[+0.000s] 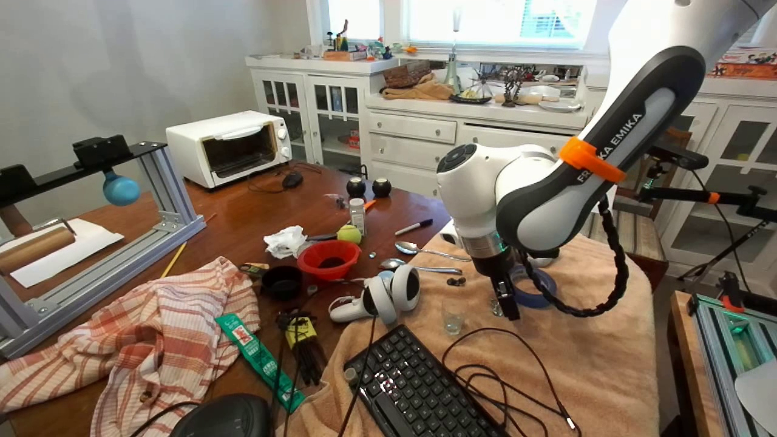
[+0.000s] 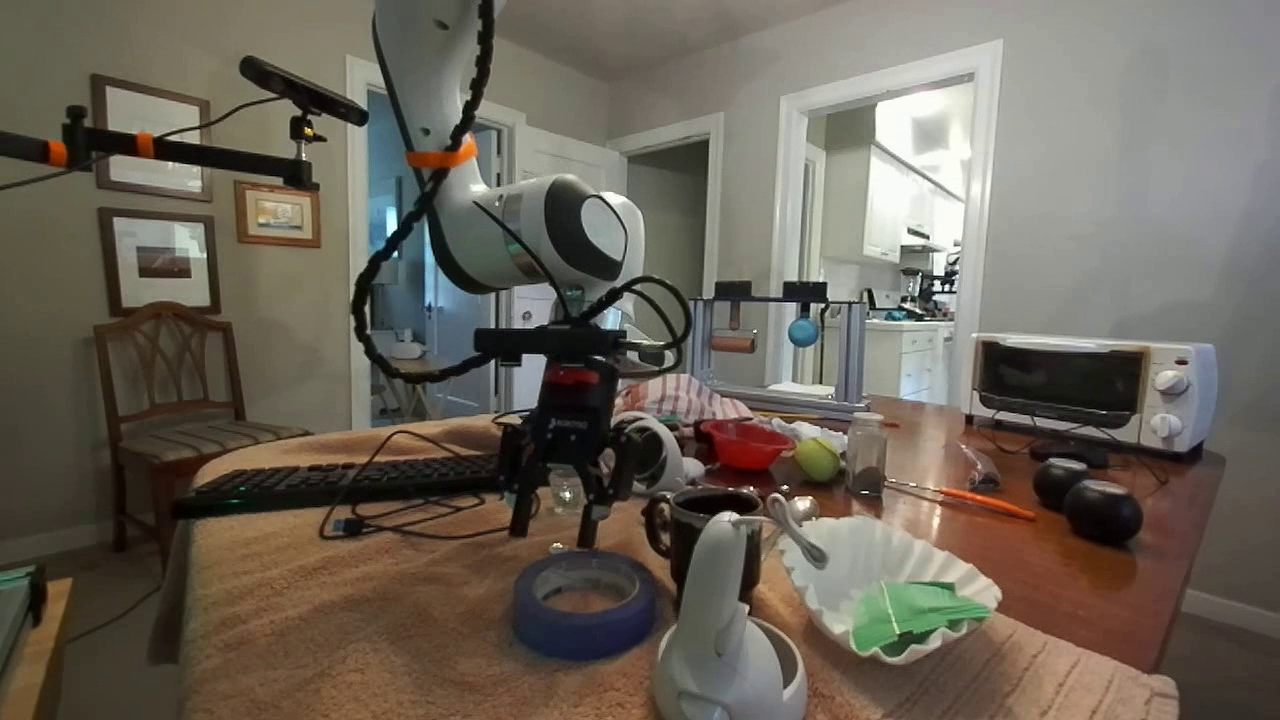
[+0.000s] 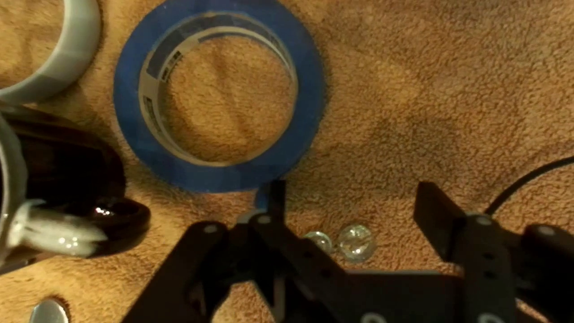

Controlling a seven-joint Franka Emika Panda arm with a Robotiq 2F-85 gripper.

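My gripper points down over the towel, its two fingers apart and nothing held between them. In the wrist view two small clear glass pieces lie on the towel within the span of the fingers. A roll of blue tape lies flat just beyond the left finger, close to its tip. In exterior view 2 the gripper hangs behind the blue tape roll. The glass pieces are partly hidden by the gripper in exterior view 1.
A dark mug and a white pitcher-like object stand beside the tape. A clear glass, a keyboard and a loose cable are nearby. Open towel lies on the right side.
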